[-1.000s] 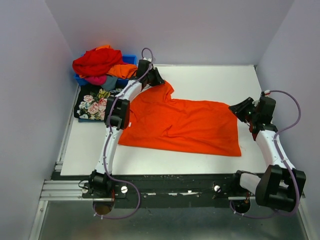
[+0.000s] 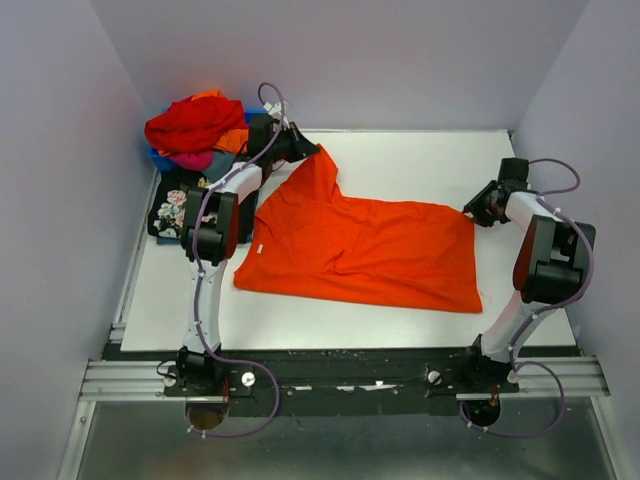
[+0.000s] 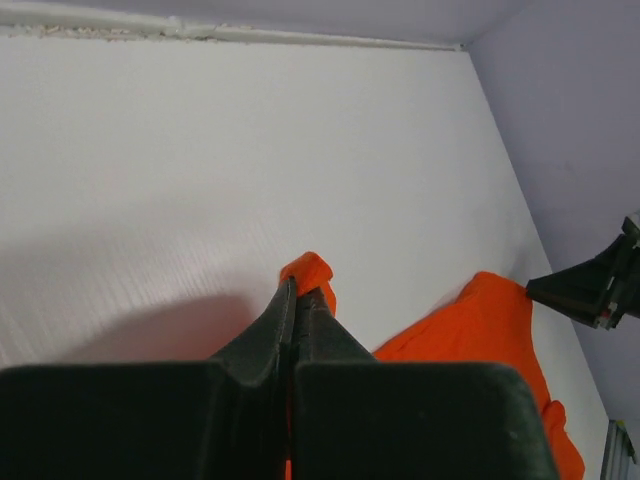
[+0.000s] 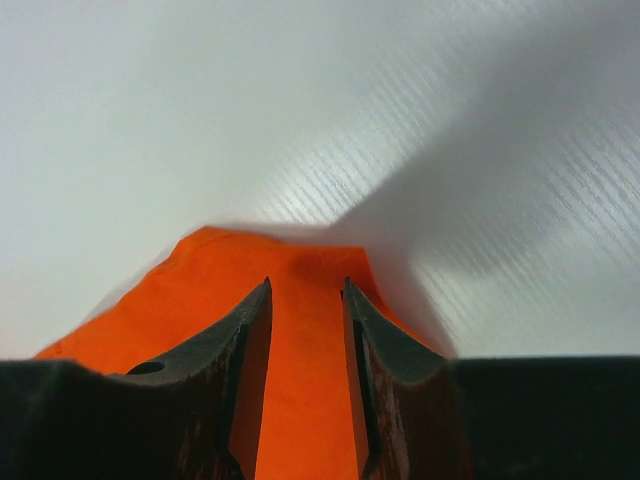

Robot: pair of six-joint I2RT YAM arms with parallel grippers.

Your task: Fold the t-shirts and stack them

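An orange t-shirt (image 2: 380, 255) lies spread out, slightly rumpled, across the white table. At its far left end my left gripper (image 2: 314, 153) is shut on the shirt's edge; a small tuft of orange cloth (image 3: 308, 270) pokes out at the fingertips in the left wrist view. My right gripper (image 2: 470, 212) is at the shirt's far right corner. In the right wrist view its fingers (image 4: 256, 340) stand apart, low over the orange corner (image 4: 320, 265), with cloth showing in the gap. Whether they touch the cloth is unclear.
A blue bin (image 2: 160, 161) heaped with red and orange clothes (image 2: 195, 125) stands at the far left. Before it lies a folded dark floral shirt (image 2: 170, 208), partly behind the left arm. White table (image 2: 420, 165) is clear behind the orange shirt and along the front.
My left gripper has shut and shifted slightly left and back, drawing the shirt's edge with it. The right gripper has come to the right corner and its fingers have narrowed.
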